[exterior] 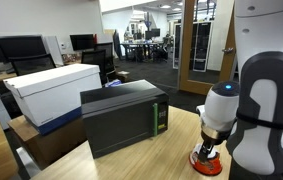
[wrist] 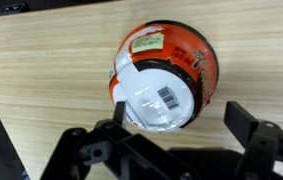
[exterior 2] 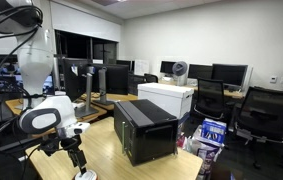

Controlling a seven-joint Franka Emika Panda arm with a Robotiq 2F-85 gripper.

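A round package [wrist: 163, 80] with an orange-red side and a white face bearing a barcode lies on the wooden table in the wrist view. In exterior view 1 the same red package [exterior: 207, 160] is at the table's right side, partly covered by my arm. My gripper is open, its two dark fingers set apart at the lower edge of the wrist view. The package's lower edge comes near the space between them, and nothing is gripped. Whether a finger touches the package cannot be told. In exterior view 2 the package's pale top [exterior 2: 86, 174] shows at the bottom edge.
A black microwave [exterior: 124, 117] stands on the table to the left of the arm in exterior view 1. Behind it is a white box [exterior: 53, 88]. Bare tabletop [exterior: 153, 160] lies between the microwave and the package.
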